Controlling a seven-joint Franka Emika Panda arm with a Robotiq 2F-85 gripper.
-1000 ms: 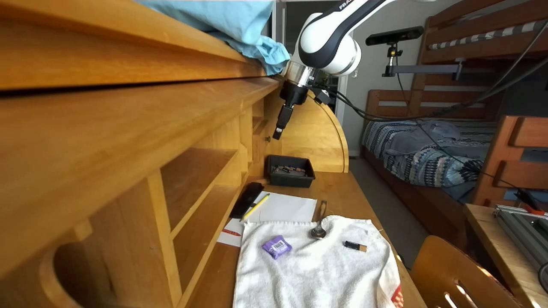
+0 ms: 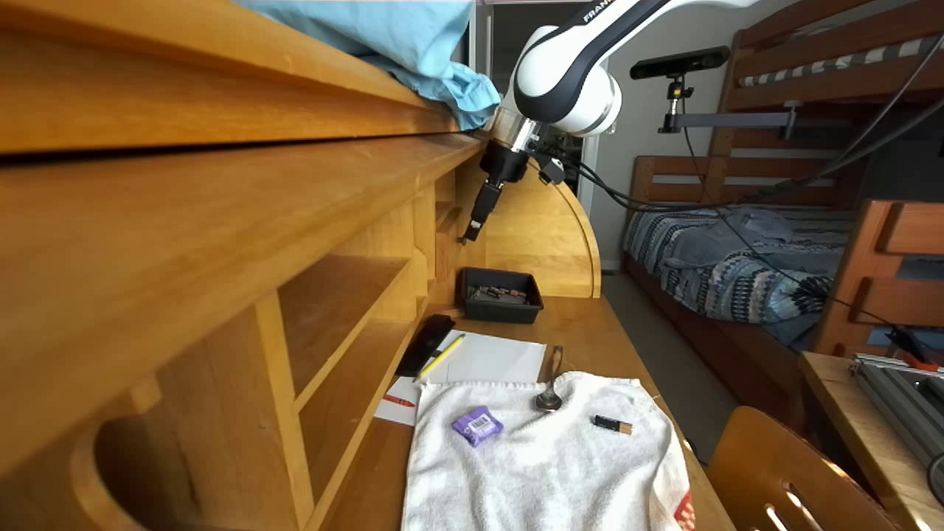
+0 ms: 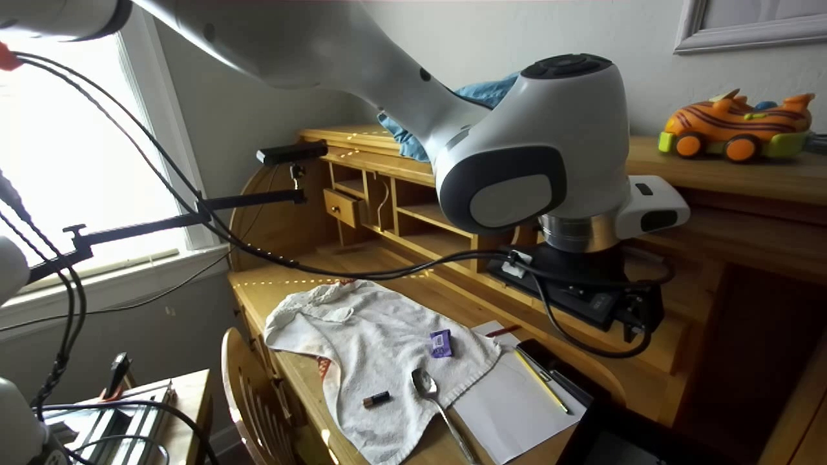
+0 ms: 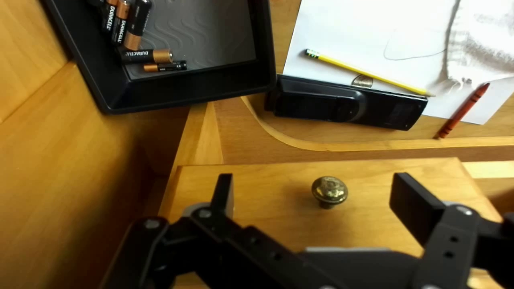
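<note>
My gripper stands open in the wrist view, its two black fingers wide apart. Between and slightly beyond them is a round brass knob (image 4: 330,190), touched by neither finger. The knob sits on the wooden front of a small drawer (image 4: 270,192). From exterior view 1, the gripper (image 2: 471,231) points down and leftward, its tip close to the knob (image 2: 462,240) at the far end of the desk. In exterior view 2 the arm's wrist hides the fingers and this drawer.
Below stands a black tray (image 4: 192,86) holding several batteries. Beside it lie a black case (image 4: 313,103), a yellow pencil (image 4: 366,73) and a red crayon (image 4: 463,110). A white towel (image 2: 540,478) carries a purple packet (image 2: 478,425), a spoon (image 2: 549,400) and a battery (image 2: 612,425).
My gripper has tilted and shifted slightly left toward the cabinet, bringing its tip close to the knob. The desk items have not moved.
</note>
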